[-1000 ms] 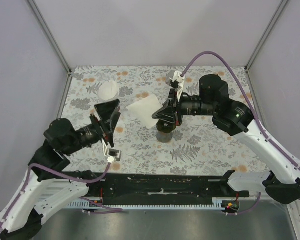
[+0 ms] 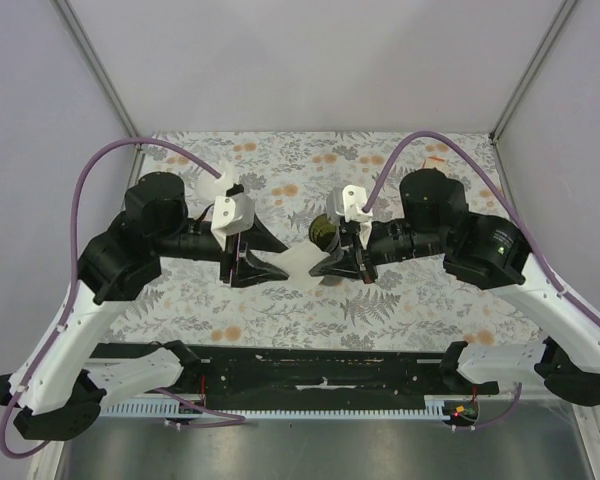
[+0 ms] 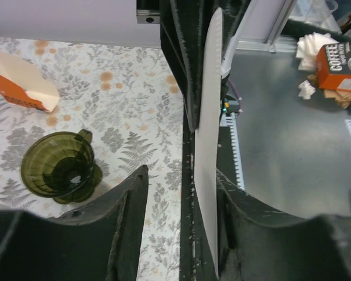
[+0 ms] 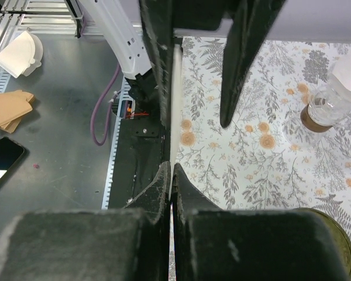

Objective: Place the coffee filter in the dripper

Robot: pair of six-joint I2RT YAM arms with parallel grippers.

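A white coffee filter is held up between both grippers, seen edge-on in both wrist views. My right gripper is shut on it. My left gripper is part open around the filter's left side, its fingers either side of the paper in the left wrist view. The dark green dripper stands on the patterned surface, partly hidden behind the filter and right gripper from above.
A glass server with a white top stands at the back left. An orange-and-white carton stands right of the dripper. The front of the patterned surface is clear.
The left gripper has swung round and moved right and toward the front onto the filter. The right gripper, with the filter, has come toward the front.
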